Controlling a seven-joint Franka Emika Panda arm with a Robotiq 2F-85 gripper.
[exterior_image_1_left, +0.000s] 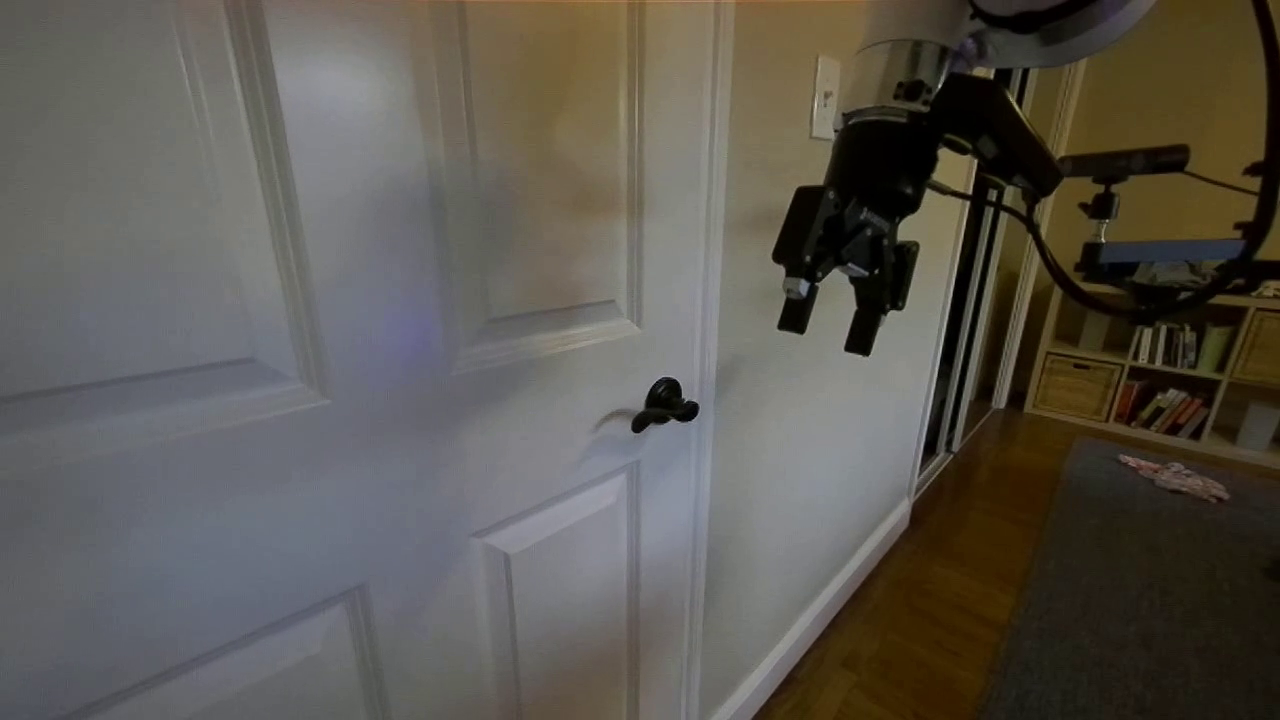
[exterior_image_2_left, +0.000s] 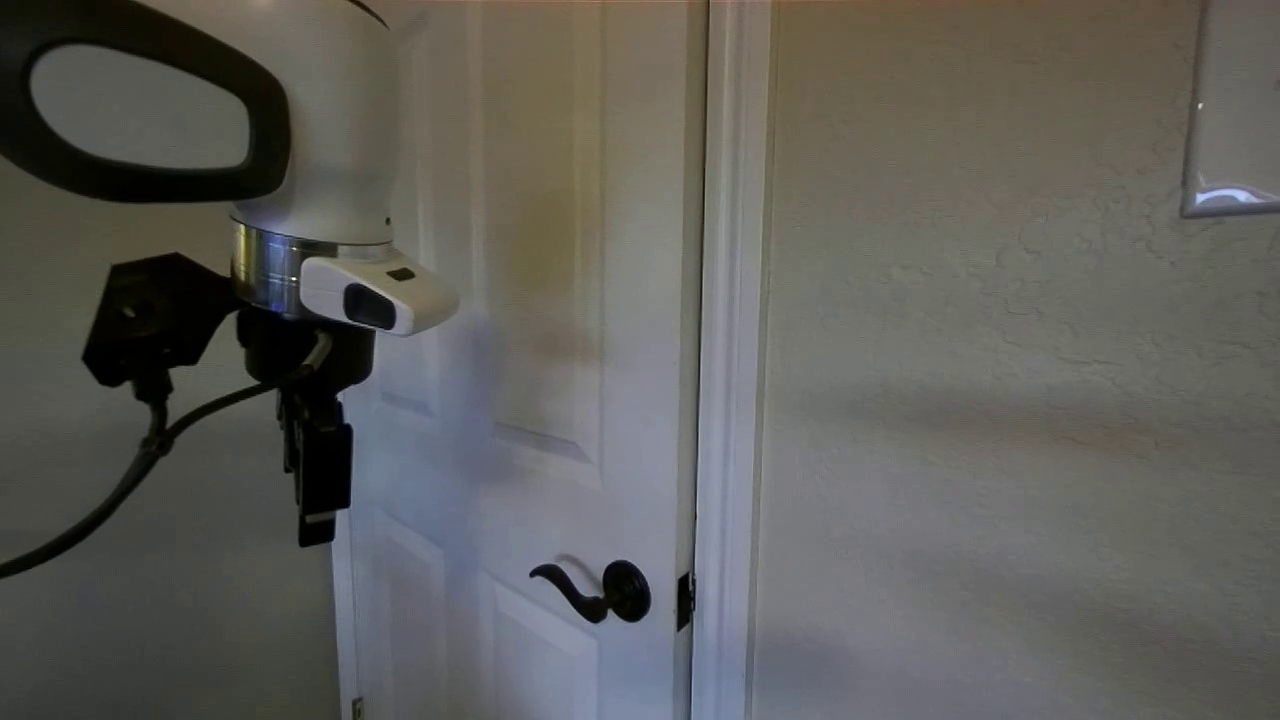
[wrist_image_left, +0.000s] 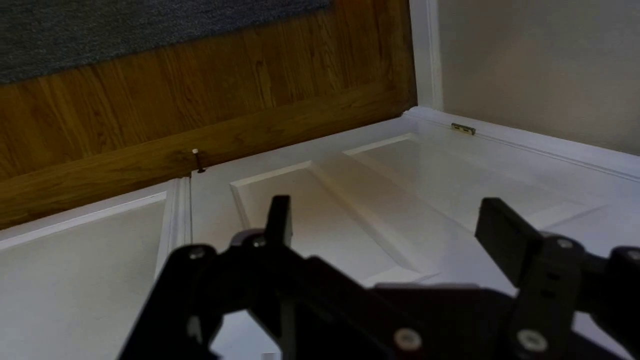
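Observation:
A white panelled door (exterior_image_1_left: 396, 480) with a dark lever handle (exterior_image_1_left: 666, 406) fills the left of the first exterior view. In the second exterior view the door (exterior_image_2_left: 654, 360) stands almost flush with its white frame (exterior_image_2_left: 729, 360), a dark line along the latch edge, and its handle (exterior_image_2_left: 594, 592) points left. My gripper (exterior_image_1_left: 828, 326) hangs open above and to the right of the handle, apart from the door, its fingers downward and empty. In the wrist view the open gripper has the lower door panels (wrist_image_left: 336, 216) behind it; the handle is not seen there.
Textured wall (exterior_image_2_left: 1020, 420) runs right of the door frame, with a light switch (exterior_image_1_left: 825, 96) on it. Farther back are a shelf with books (exterior_image_1_left: 1164, 348) and a grey rug (exterior_image_1_left: 1140, 576). Wooden floor (wrist_image_left: 240, 90) by the door is clear.

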